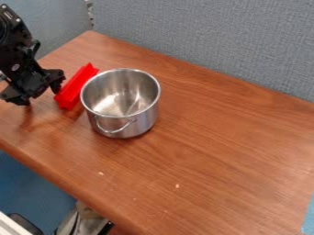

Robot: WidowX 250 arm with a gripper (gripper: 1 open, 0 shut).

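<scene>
A black robot gripper (pixel 37 90) reaches in from the left edge, low over the tabletop. Just to its right lies a long red object (pixel 75 84), tilted diagonally, close to the fingertips; whether they touch it cannot be told. A steel pot (pixel 120 119) with a wire handle stands right beside the red object. The dark fingers are small and overlap, so their opening is unclear.
The wooden table (pixel 221 156) is bare across its right and front parts. A grey padded wall (pixel 221 41) runs along the back. The table's left edge drops to a blue floor at lower left.
</scene>
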